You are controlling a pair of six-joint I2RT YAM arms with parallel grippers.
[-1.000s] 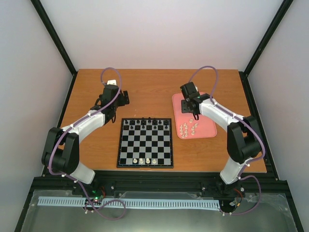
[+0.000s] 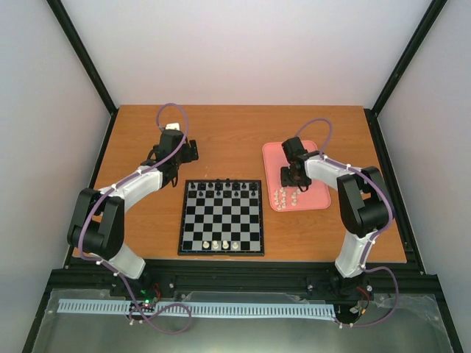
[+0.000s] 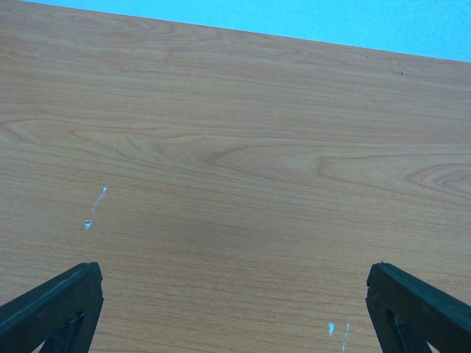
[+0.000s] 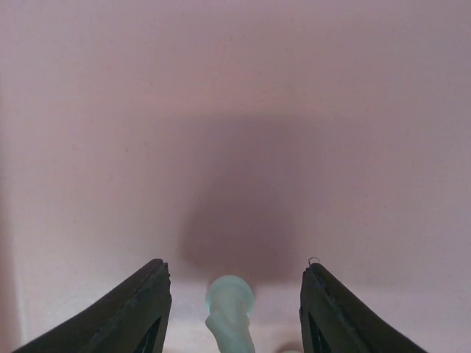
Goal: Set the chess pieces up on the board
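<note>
The chessboard lies at the table's front edge, a little left of centre, with several black pieces along its far side and several white pieces on its near row. More white pieces stand in the pink tray. Over that tray, my right gripper is part open. A pale piece shows between its fingers, with space on both sides, not gripped. Close to the board's top left corner, my left gripper stands wide open above bare wood, nothing between its fingers.
Bare table stretches behind the board, between the two arms. A narrow strip of wood separates board and tray. The edge of another pale piece shows at the bottom of the right wrist view.
My right gripper has moved right and toward the near side over the tray, and now covers a piece that showed before. The left arm has barely shifted. The board looks the same.
</note>
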